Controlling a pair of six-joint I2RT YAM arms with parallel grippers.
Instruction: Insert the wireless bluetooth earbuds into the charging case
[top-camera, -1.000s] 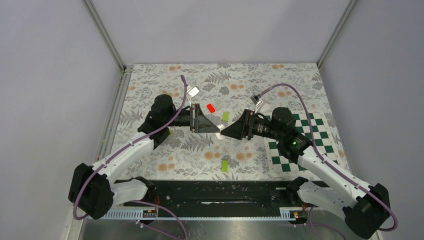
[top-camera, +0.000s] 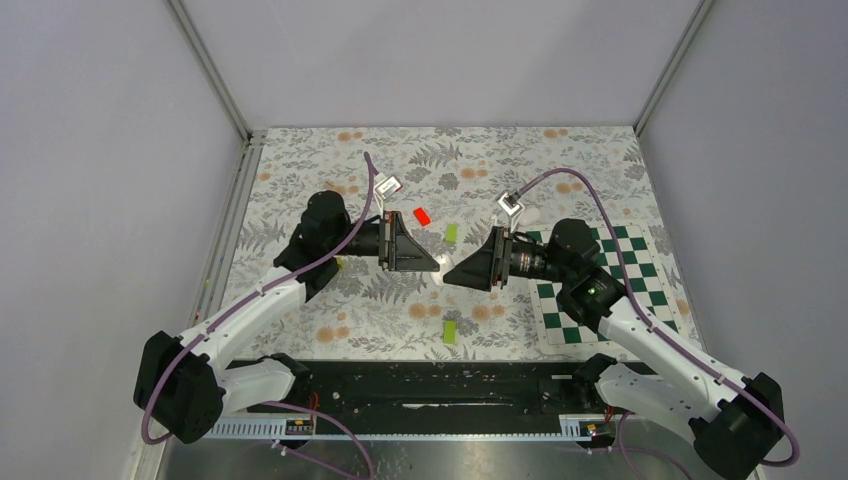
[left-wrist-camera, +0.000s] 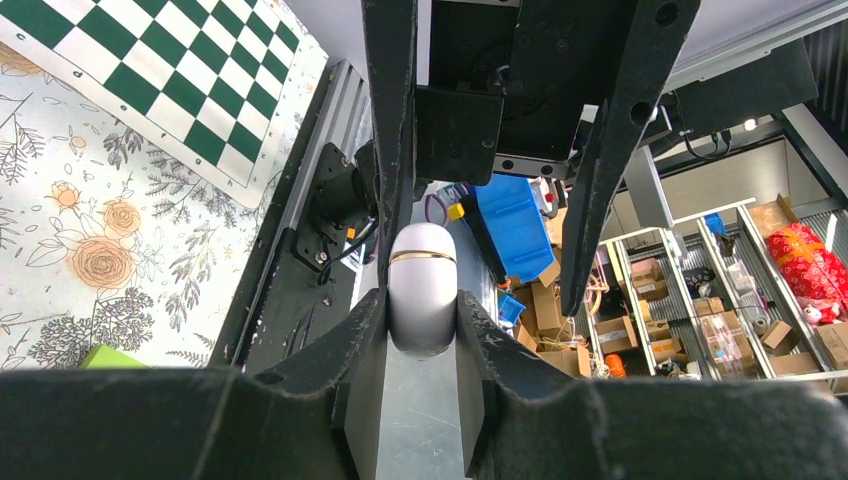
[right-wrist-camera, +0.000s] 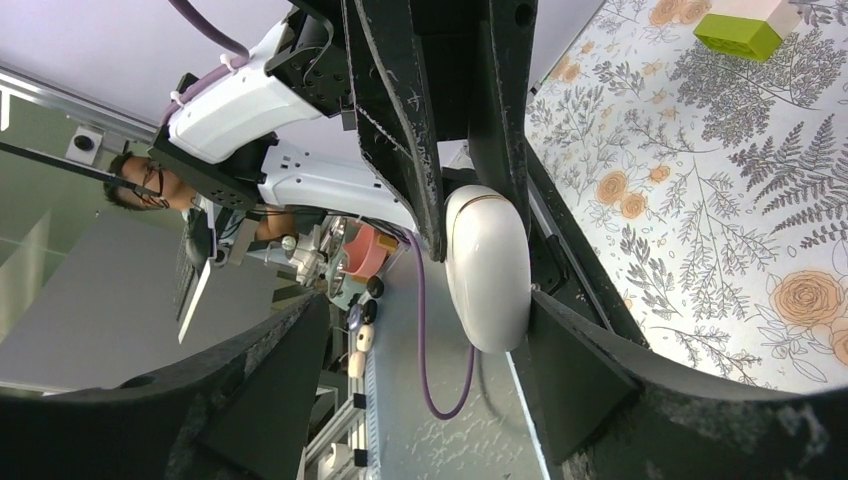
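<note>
The white charging case (top-camera: 441, 268) is held upright between the two arms over the table's middle. In the left wrist view my left gripper is shut on the case (left-wrist-camera: 423, 280), its gold seam near the top. In the right wrist view the case (right-wrist-camera: 490, 270) stands between the open fingers of my right gripper, close by the right finger. In the top view the right gripper's fingertips are beside the case. Whether the lid is raised cannot be told beyond that it looks closed. No loose earbud is clearly visible.
A green-and-white checkered board (top-camera: 640, 270) lies at the right. Green blocks (top-camera: 449, 332) and a red block (top-camera: 421, 216) lie on the floral table (top-camera: 390, 320). A pale object (top-camera: 530, 215) sits behind the right arm.
Both grippers and the case have moved slightly toward the front of the table; the right gripper, open, holds nothing.
</note>
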